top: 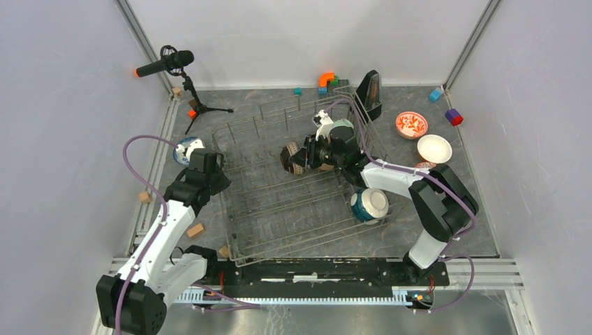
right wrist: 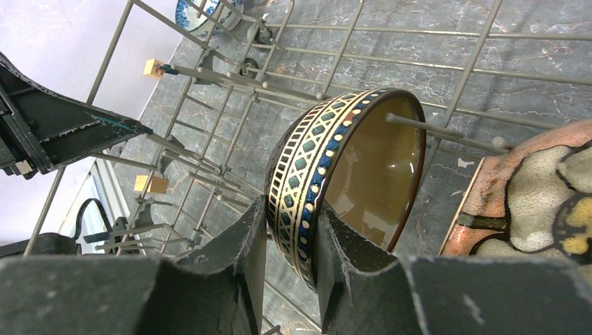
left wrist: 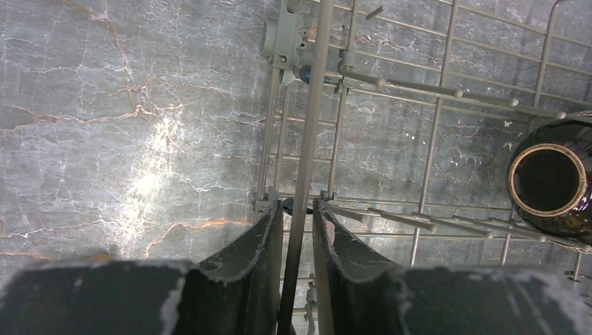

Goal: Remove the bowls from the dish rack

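Observation:
A dark bowl with a patterned band [top: 290, 159] leans on its side against the prongs of the wire dish rack [top: 293, 227]. In the right wrist view, the right gripper is part open, with the wall of this patterned bowl [right wrist: 300, 188] between its fingers. At the rack's left side, my left gripper is shut on the rack's rim wire [left wrist: 305, 157]. A flower-painted bowl [right wrist: 537, 195] sits to the right of the patterned one. Blue-and-white bowls [top: 368, 204] rest at the rack's right front, and a pale green bowl [top: 343, 123] is partly hidden behind my right arm.
Right of the rack, a red-patterned bowl [top: 411, 125] and a white bowl [top: 434, 149] lie on the counter. A microphone stand [top: 199, 105] occupies the back left, and a blue-and-white dish [top: 181, 155] is partly covered by the left arm. Rack prongs surround the patterned bowl.

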